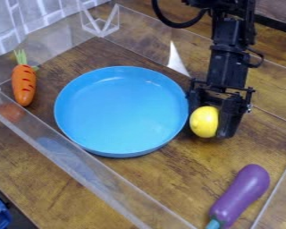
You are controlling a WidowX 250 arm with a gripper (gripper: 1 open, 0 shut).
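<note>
The black gripper point(220, 109) is low over the wooden table, right of a blue plate point(119, 109), around a yellow egg-shaped object point(206, 122). The dark fingers hide part of the yellow object, and I cannot tell whether they are closed on it.
A carrot point(25, 85) lies at the left, a purple eggplant point(241, 195) at the lower right. A white pointed object point(177, 57) stands behind the plate. Clear plastic rims run along the left and bottom. Bare wood point(104, 197) shows at the lower left.
</note>
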